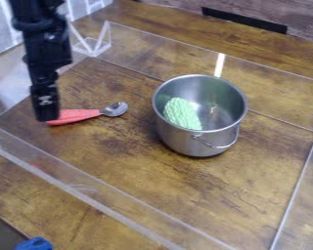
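My black gripper (pixel 44 98) hangs at the upper left, open, just above the red-handled spoon (pixel 78 115), which lies on the wooden table with its metal head pointing right. A steel pot (pixel 214 132) stands right of centre with a pale green striped object (pixel 182 114) inside it. Whether the gripper's lower tip touches the table or the spoon's handle is hard to tell.
A clear low-walled enclosure (pixel 295 124) surrounds the work area. The wooden table (pixel 159 186) is free in front of the pot and to its right. A blue object (pixel 32 244) sits at the bottom left corner.
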